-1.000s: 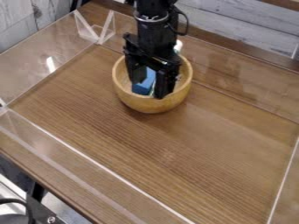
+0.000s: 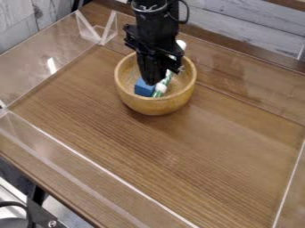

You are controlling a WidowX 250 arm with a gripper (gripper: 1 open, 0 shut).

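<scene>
A wooden bowl (image 2: 156, 105) sits on the table (image 2: 152, 166). Inside it lie a blue block (image 2: 143, 89) and a small white-and-green item (image 2: 162, 87). My black gripper (image 2: 155, 65) hangs over the bowl's back part, its tip above the contents and partly hiding the inside. Its fingers are too dark and small to read.
The white-and-green item sticks up out of the bowl at the back, partly hidden by the arm. The table's front and right are bare. A wall runs along the back right, and the table's edge is at the left.
My gripper has risen from down in the bowl to above it, uncovering more of the blue block and the white-and-green item.
</scene>
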